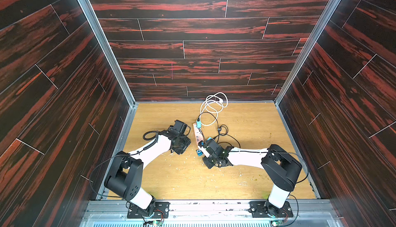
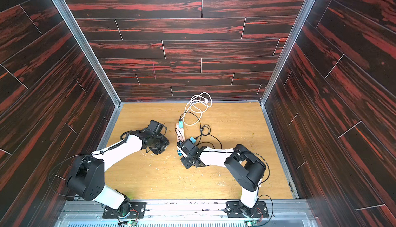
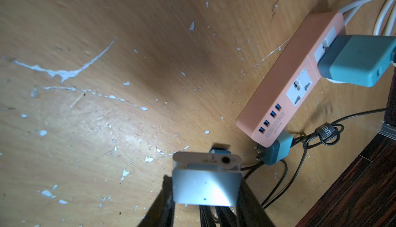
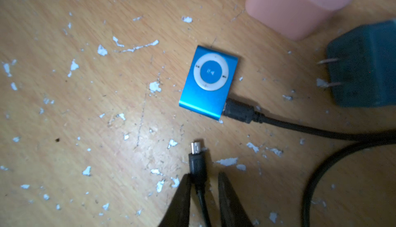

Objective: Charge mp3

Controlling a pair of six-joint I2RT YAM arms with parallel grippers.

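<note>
In the right wrist view, a blue mp3 player (image 4: 194, 90) with a white round control ring lies flat on the table. A black cable plug (image 4: 238, 110) meets its lower right edge; how deep it sits cannot be told. My right gripper stands partly open around a second black cable's plug (image 4: 198, 167), whose metal tip points at the player. That plug lies near the left finger, with a gap to the right one. My left gripper is shut on a silvery, light-blue player (image 3: 208, 185) with a round hole in its end, left of the power strip.
A pink power strip (image 3: 284, 84) lies at mid table, with a teal adapter (image 3: 358, 59) in one socket. Another teal adapter (image 4: 363, 64) lies loose beside it, prongs showing. White cord (image 1: 214, 105) coils behind. Black cables (image 1: 224, 130) cross the right side. The front table is clear.
</note>
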